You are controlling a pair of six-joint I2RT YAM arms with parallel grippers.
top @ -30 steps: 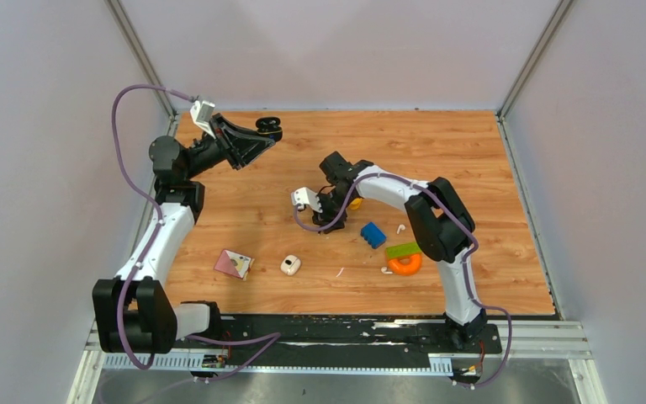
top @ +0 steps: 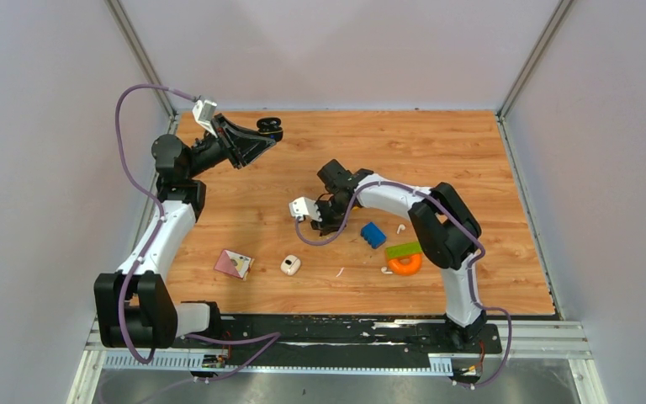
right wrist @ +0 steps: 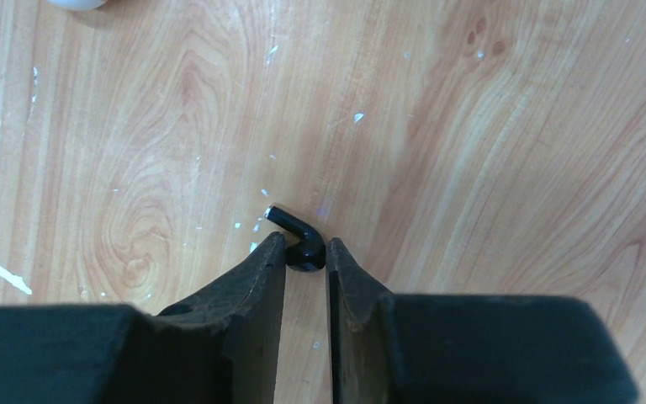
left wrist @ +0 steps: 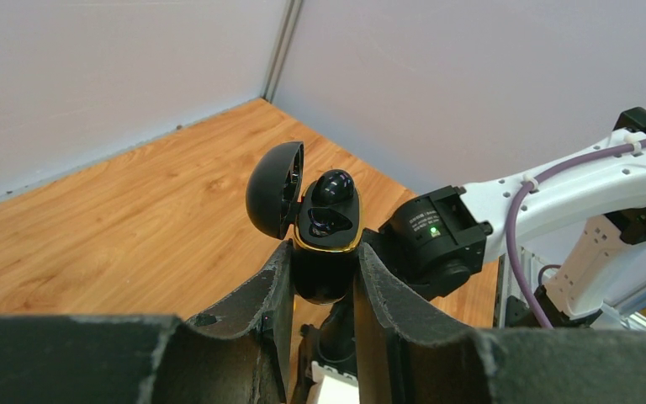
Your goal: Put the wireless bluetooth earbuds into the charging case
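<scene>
An open black charging case (left wrist: 326, 265) is held upright by my left gripper, which is shut on it; in the top view it hangs at the upper left (top: 269, 130). Its rounded lid (left wrist: 269, 189) stands raised. My right gripper is low over the table, around a black earbud (right wrist: 294, 231) with its stem pointing up-left in the right wrist view. The fingertips lie at the bud's rounded end; whether they grip it cannot be told. From above, the right arm hides the earbud.
A white case (top: 290, 264), a card box (top: 233, 263), a blue block (top: 373, 236), a green block (top: 404, 249) and an orange ring (top: 412, 264) lie on the table. Small white pieces are near the blocks. The back of the table (top: 404, 135) is clear.
My right arm has shifted slightly toward the right and front in the top view. The left arm and the case it holds are essentially still.
</scene>
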